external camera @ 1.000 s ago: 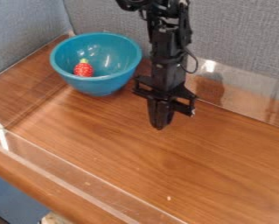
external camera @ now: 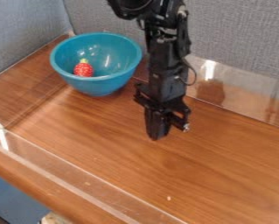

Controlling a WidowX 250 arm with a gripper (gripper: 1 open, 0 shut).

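The black gripper (external camera: 160,124) hangs low over the wooden table, to the right of a blue bowl (external camera: 118,54). Its fingers point down close to the tabletop and look shut, with nothing visible between them. A red strawberry-like object (external camera: 83,68) sits inside the bowl at its left side.
The wooden table (external camera: 188,175) is bare in the front and right. A grey padded wall (external camera: 240,39) runs along the back and left, with a clear strip at its foot. A clear edge strip lines the front left.
The gripper has come down and slightly toward the camera, turning a little. The bowl and the red object have not visibly moved.
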